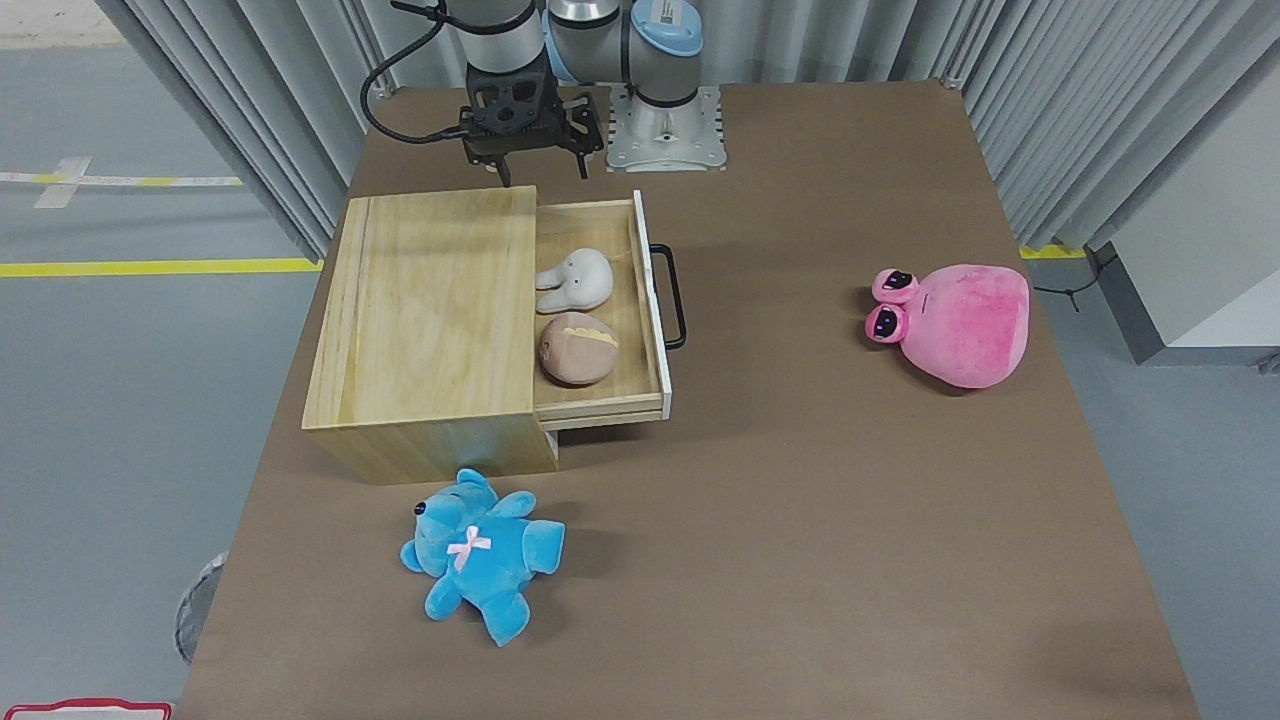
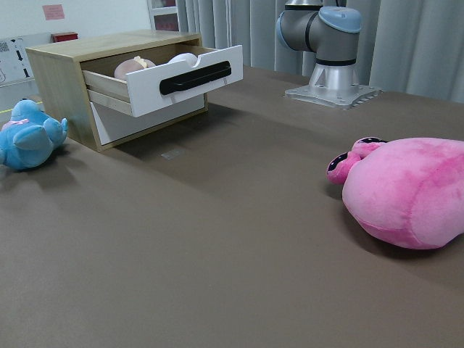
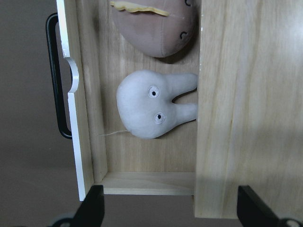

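A wooden cabinet (image 1: 420, 312) has its drawer (image 3: 151, 182) pulled out, with a black handle (image 1: 674, 300). In it lie a white plush tooth (image 3: 144, 106) and a brown round plush (image 1: 578, 350). My gripper (image 1: 543, 166) hangs beside the cabinet's rear end, above the drawer's level; in the wrist view its two fingers stand wide apart at the bottom edge, with nothing seen between them.
A blue plush bear (image 1: 480, 552) lies in front of the cabinet. A pink plush toy (image 1: 960, 324) lies on the right of the brown table (image 1: 840, 540). The table's middle is clear.
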